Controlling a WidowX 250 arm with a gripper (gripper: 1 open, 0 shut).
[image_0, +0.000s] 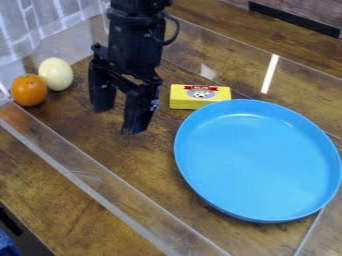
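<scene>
My black gripper hangs over the wooden table left of centre, its fingers open with nothing seen between them. To its left lie an orange fruit and a white egg-shaped object. Right of it is a yellow box with a printed label. A large blue plate fills the right side.
The table is otherwise bare in the front left and at the back right. A clear wall or edge runs along the left side.
</scene>
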